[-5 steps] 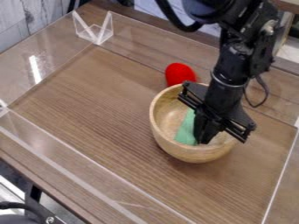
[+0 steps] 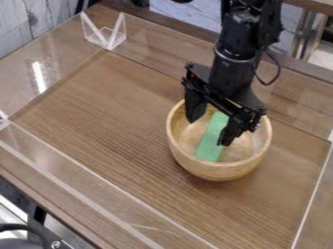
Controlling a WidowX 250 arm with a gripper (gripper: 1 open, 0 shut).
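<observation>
My black gripper (image 2: 221,117) is open over a round tan bowl, its fingers reaching down to the bowl's rim and inside. The bowl (image 2: 219,168) sits right of the table's middle with a mint-green oblong object (image 2: 209,146) in it, partly covered by the gripper. I cannot tell whether the fingers touch the green object. The arm rises from the gripper toward the top edge of the view.
A clear plastic corner piece stands at the back left. The wooden table (image 2: 92,126) is clear on the left and in front, with its edge along the lower left.
The gripper has shifted up and left over the bowl, and more of the green object shows. The red object behind the bowl is now out of sight behind the arm.
</observation>
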